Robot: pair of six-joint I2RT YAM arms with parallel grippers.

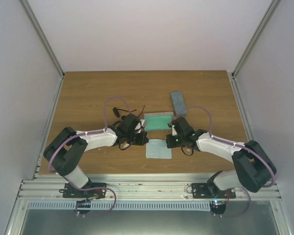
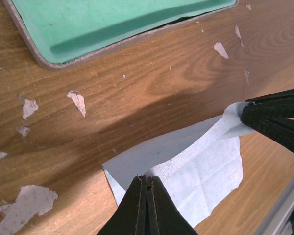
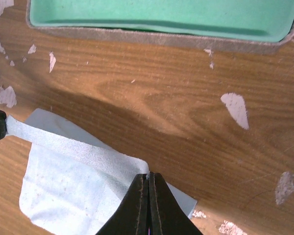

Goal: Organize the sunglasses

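A pale blue cloth (image 1: 158, 152) lies on the wooden table, its upper edge lifted and folded. My left gripper is shut on one end of that edge. My right gripper is shut on the other end, as both wrist views show. Dark sunglasses (image 1: 116, 112) lie behind my left arm in the top view, partly hidden by it.
A green tray (image 1: 158, 122) with a grey rim sits just behind the cloth. A grey-blue flat item (image 1: 179, 103) lies behind my right gripper. The back and sides of the table are largely clear.
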